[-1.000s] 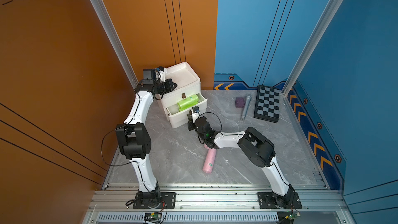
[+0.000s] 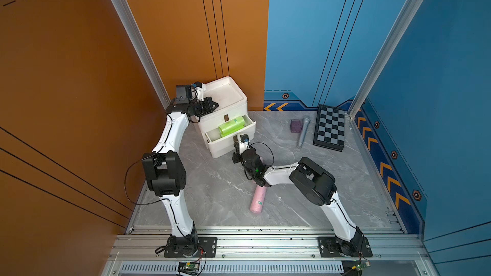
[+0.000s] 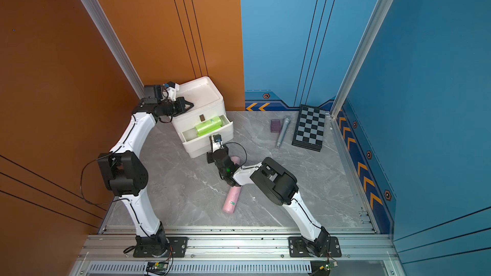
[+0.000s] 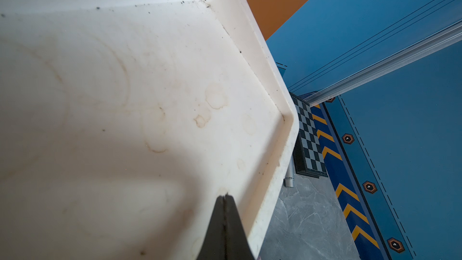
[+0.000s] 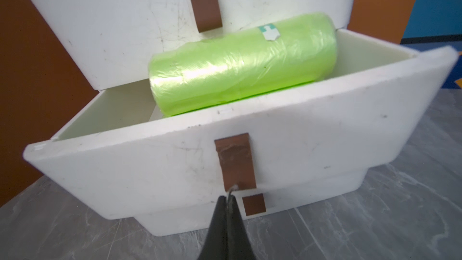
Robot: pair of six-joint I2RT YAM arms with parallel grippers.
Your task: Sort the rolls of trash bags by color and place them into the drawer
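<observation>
A white drawer unit (image 2: 221,91) stands at the back left, a lower drawer (image 5: 312,115) pulled out with a lime-green roll (image 5: 240,60) inside. My right gripper is shut, nothing visible between its fingers, low at that drawer's front beside its brown tab (image 5: 234,159). My left gripper is shut and empty over the unit's tray-like top (image 4: 144,91). Two pink rolls lie on the table below my right arm, partly hidden by it in both top views.
At the back right lie a purple block (image 2: 295,125), a grey cylinder (image 2: 303,133) and a checkered board (image 2: 330,127). The table (image 2: 353,184) is clear at the front right; orange and blue walls enclose it.
My right gripper has moved slightly down and toward the front in the top left view, and its arm shifted slightly. The left arm and drawer look unchanged.
</observation>
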